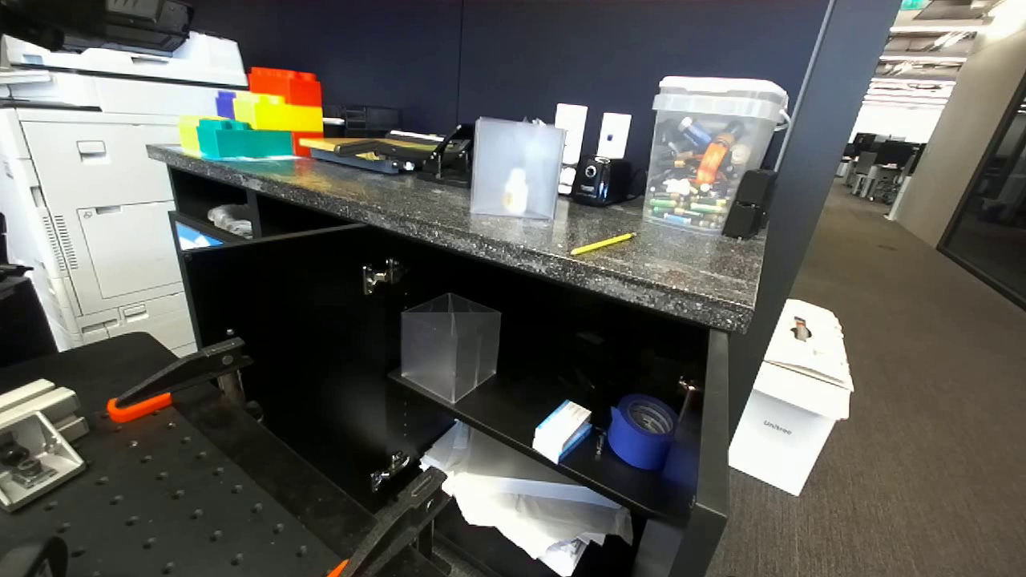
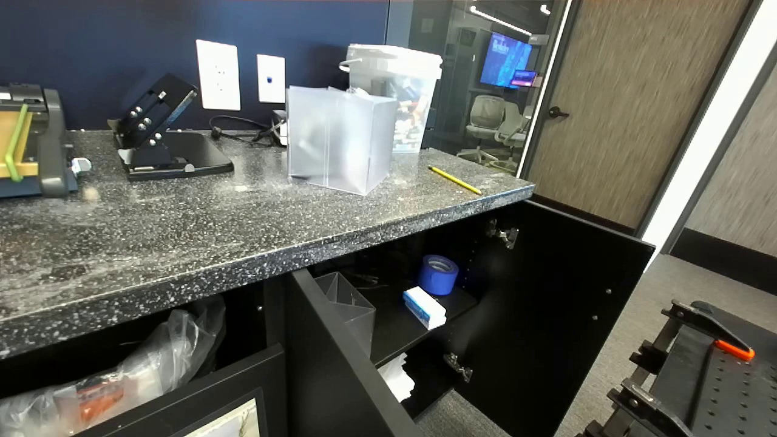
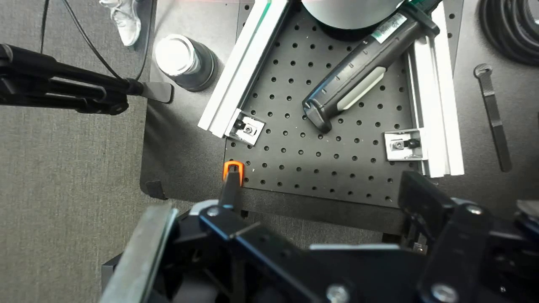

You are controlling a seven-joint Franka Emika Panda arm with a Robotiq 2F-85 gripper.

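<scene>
In the wrist view my gripper spreads wide across the bottom, open and empty, above the near edge of a perforated work table (image 3: 303, 169). One grey finger pad (image 3: 144, 247) shows at left; the other is partly cut off at right. A yellow pencil (image 1: 603, 244) lies on the speckled counter (image 1: 404, 200), near a clear bin (image 1: 517, 163). Below, inside the open cabinet, a second clear bin (image 1: 450, 348), a small white-and-blue box (image 1: 563, 431) and a blue tape roll (image 1: 640, 433) rest on the shelf.
Cabinet doors (image 2: 575, 313) stand swung open. Clamps with orange tips (image 3: 233, 171) grip the table edge. A lidded tub (image 1: 716, 154), hole punch (image 2: 156, 131) and toy bricks (image 1: 245, 143) occupy the counter. A dark arm part (image 1: 115, 24) hangs at upper left.
</scene>
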